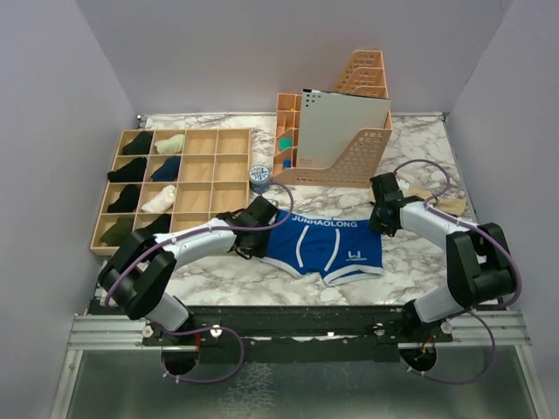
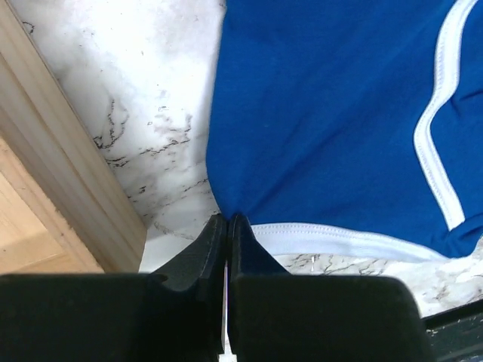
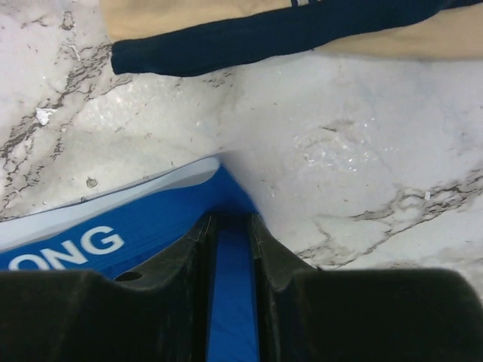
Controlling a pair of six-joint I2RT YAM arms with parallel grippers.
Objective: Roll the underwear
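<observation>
The blue underwear (image 1: 323, 244), with white trim and lettering, lies spread on the marble table. At its left end my left gripper (image 1: 262, 249) is shut on the fabric's edge, as the left wrist view (image 2: 229, 222) shows. My right gripper (image 1: 380, 227) is at the upper right corner. In the right wrist view its fingertips (image 3: 230, 226) stand a little apart over that corner (image 3: 226, 181); whether cloth is between them is unclear.
A wooden grid box (image 1: 201, 170) of dark and pale items stands left, a peach organizer (image 1: 358, 153) with a grey board behind, a round tin (image 1: 259, 175) beside it. Beige-and-navy cloth (image 1: 450, 205) lies right.
</observation>
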